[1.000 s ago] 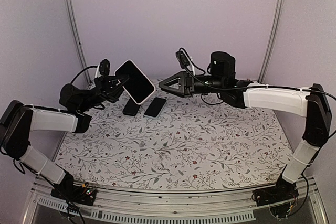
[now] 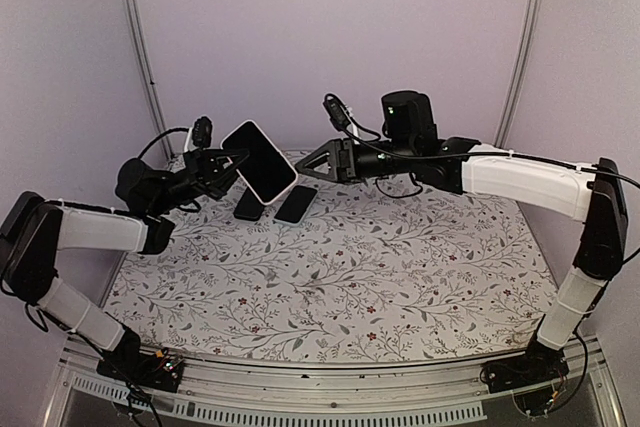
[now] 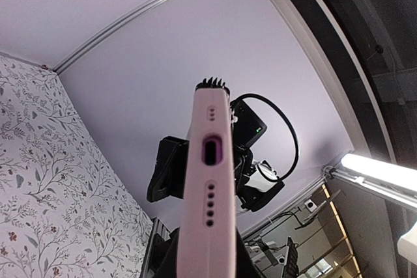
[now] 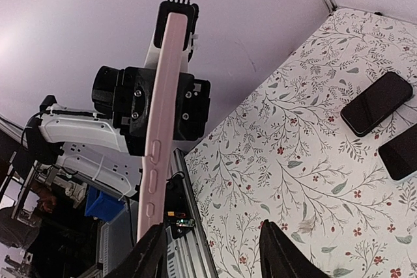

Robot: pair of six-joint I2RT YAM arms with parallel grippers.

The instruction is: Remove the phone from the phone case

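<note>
A phone in a pale pink case point(image 2: 258, 161) is held tilted in the air by my left gripper point(image 2: 226, 165), which is shut on it. The left wrist view shows the case's pink edge point(image 3: 207, 226) with holes along it; the right wrist view shows the other long edge point(image 4: 163, 109) with buttons. My right gripper point(image 2: 315, 162) stands open just right of the case's lower corner, its fingertips close to it and nothing visible between them.
Two dark phones lie on the floral mat at the back middle, one point(image 2: 247, 207) left of the other point(image 2: 296, 204). The front of the mat point(image 2: 340, 297) is clear.
My right gripper has moved left and slightly up, closer to the phone case. The held case has shifted slightly down and right.
</note>
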